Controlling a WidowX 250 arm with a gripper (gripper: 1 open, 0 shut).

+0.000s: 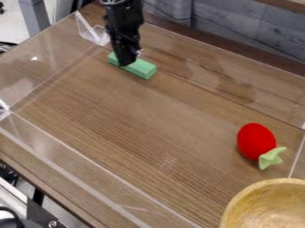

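Observation:
My black gripper [123, 44] is at the top of the camera view, shut, just above and a little behind the left end of a green block [138, 69]. The block lies flat on the wooden table [131, 134]. Nothing shows between the fingers, though they are small and dark here.
A red strawberry-like object [258, 142] with a pale green top lies at the right. A tan bowl [268, 205] is at the bottom right corner. A clear object [93, 28] stands at the back left, beside the gripper. The middle of the table is bare.

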